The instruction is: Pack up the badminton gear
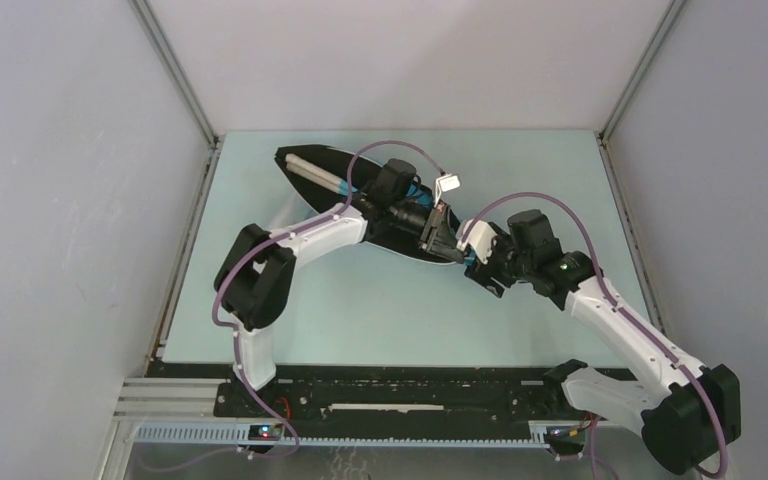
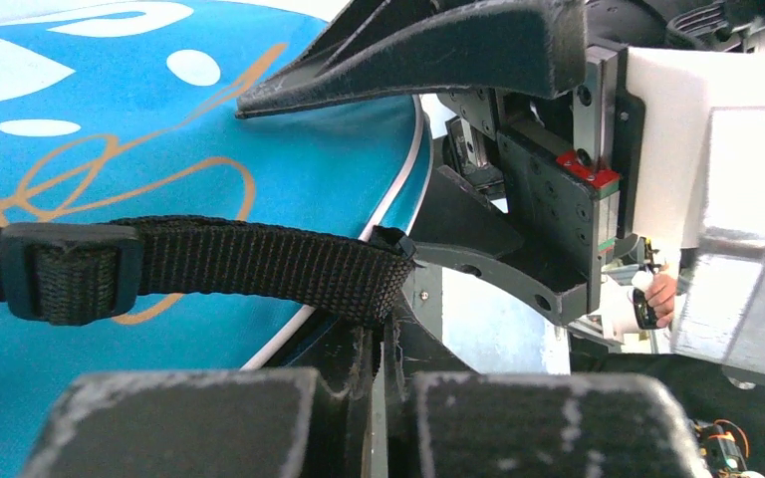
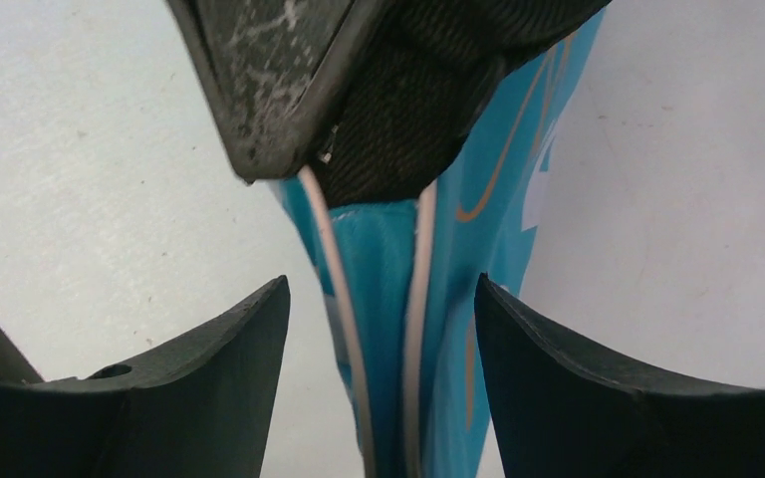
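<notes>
The racket bag [image 1: 310, 160] lies diagonally on the table, black with a blue printed face [image 2: 110, 179]. Its black strap with a buckle [image 2: 259, 261] runs to my left gripper, which is shut, the strap's end at its fingertips. The left gripper [image 1: 442, 245] is at the bag's right end in the top view. My right gripper stands open just right of it, its fingers on either side of a narrow blue, white-piped end of the bag [image 3: 383, 249].
The pale table [image 1: 390, 320] is clear in front of the bag and at the right rear. Walls enclose the sides and back. The two grippers are very close together.
</notes>
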